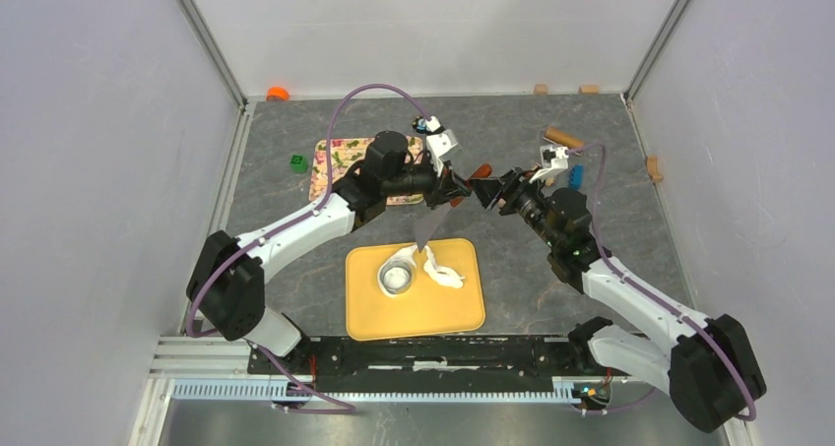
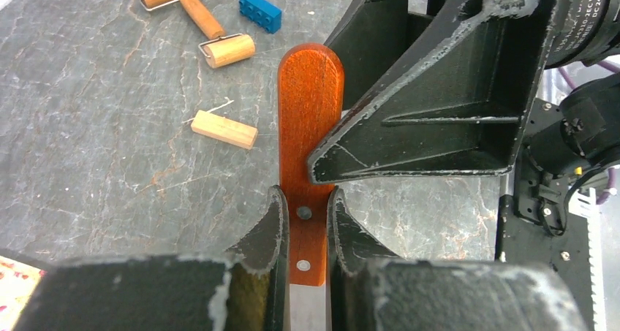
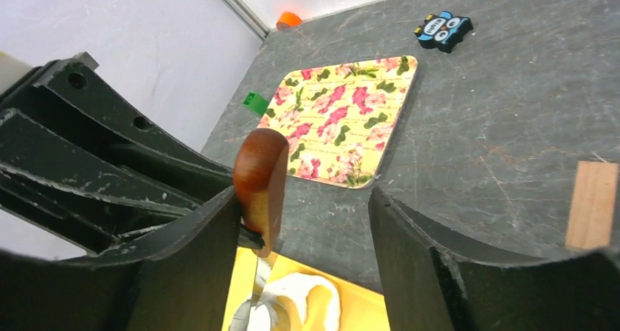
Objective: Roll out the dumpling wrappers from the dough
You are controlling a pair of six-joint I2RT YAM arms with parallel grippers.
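A scraper's wooden handle (image 2: 307, 104) is held by my left gripper, shut on it; its metal blade hangs over the yellow tray in the top view. My right gripper (image 1: 492, 192) is at the handle's upper part, with the handle (image 3: 259, 170) between its part-open fingers; whether both touch it I cannot tell. White dough (image 1: 443, 277) lies on the yellow tray (image 1: 414, 316) beside a metal ring (image 1: 396, 279).
Rollers (image 2: 230, 52), a blue brick (image 2: 259, 11) and a wood piece (image 2: 223, 130) lie at the right. A floral board (image 3: 343, 112) lies at the back left. Grey table (image 1: 522, 279) is otherwise bare right of the tray.
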